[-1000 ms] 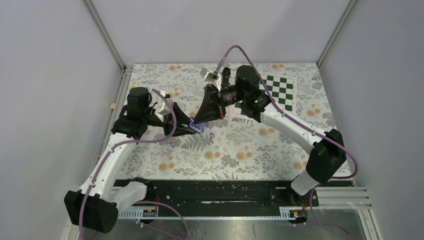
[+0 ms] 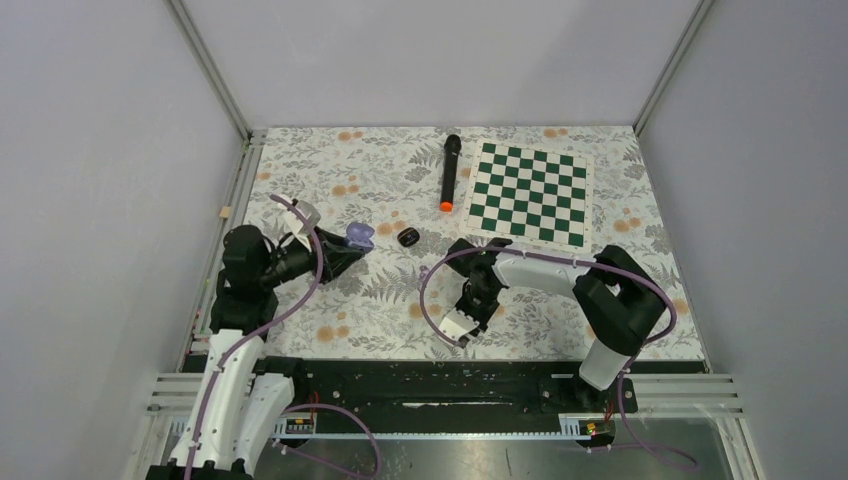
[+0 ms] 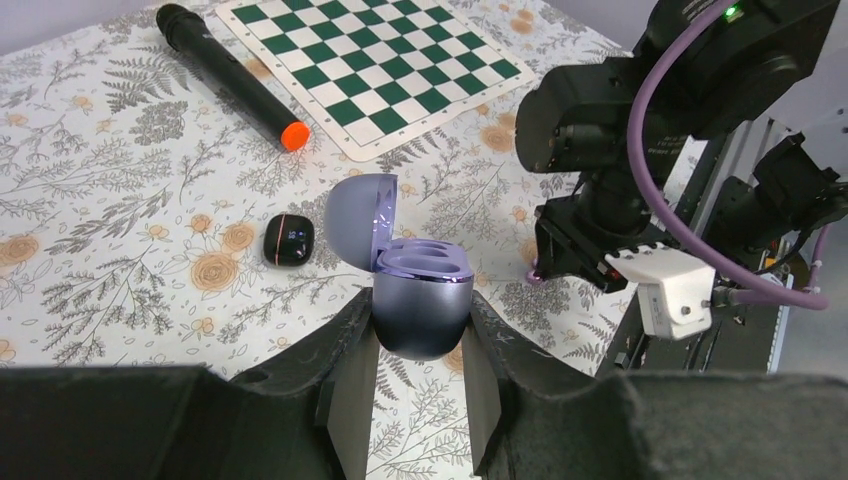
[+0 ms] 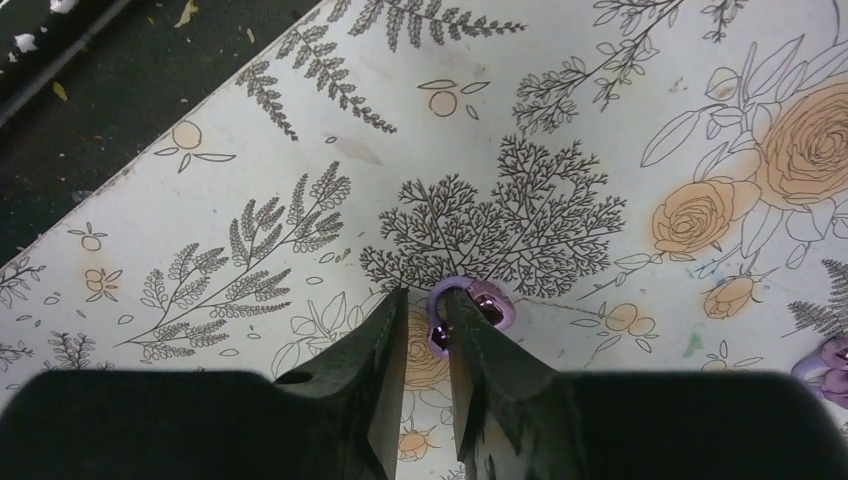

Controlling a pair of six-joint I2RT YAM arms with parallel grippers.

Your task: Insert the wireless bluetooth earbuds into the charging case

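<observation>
The pale purple charging case [image 3: 420,310] stands lid open in my left gripper, which is shut on it; in the top view the case [image 2: 360,236] is left of centre. My right gripper is partly open over the front of the table, its fingers narrowly apart. A purple clip-shaped earbud [image 4: 492,303] is at its fingertips, one end against the right finger and table showing beside the left one. The left wrist view shows this earbud [image 3: 535,273] too. Another earbud [image 4: 828,370] lies on the table, small in the top view [image 2: 424,271].
A small black case [image 2: 408,237] lies behind the loose earbud. Farther back are a black microphone [image 2: 451,172] and a green checkered board [image 2: 530,192]. Free patterned tabletop lies between the arms, with a dark front edge [image 4: 120,110] close by my right gripper.
My right gripper has pulled away from the charging case, moving right and toward the table's front. My left gripper has drawn back left with the case. The loose earbud stays put.
</observation>
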